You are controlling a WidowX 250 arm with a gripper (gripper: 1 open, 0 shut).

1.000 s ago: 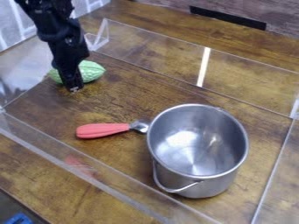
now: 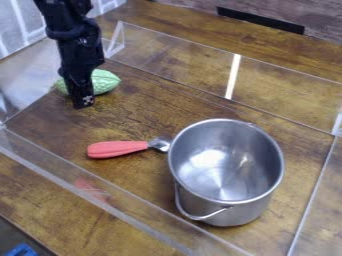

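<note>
My black gripper (image 2: 80,98) is low at the upper left, its tips just in front of a pale green striped vegetable-like object (image 2: 102,82), which it partly covers. The fingers look close together, with nothing clearly between them; whether they touch the green object cannot be told. A red-handled utensil (image 2: 118,149) with a metal end lies in the middle foreground. A steel pot (image 2: 227,185) with a wire handle stands at the right.
Clear plastic walls (image 2: 80,185) border the wooden work surface (image 2: 167,100). The middle between the green object and the pot is bare wood. A blue item (image 2: 19,250) shows at the bottom left corner.
The gripper has shifted very slightly over the last second, staying by the green object. The pot and utensil have not moved.
</note>
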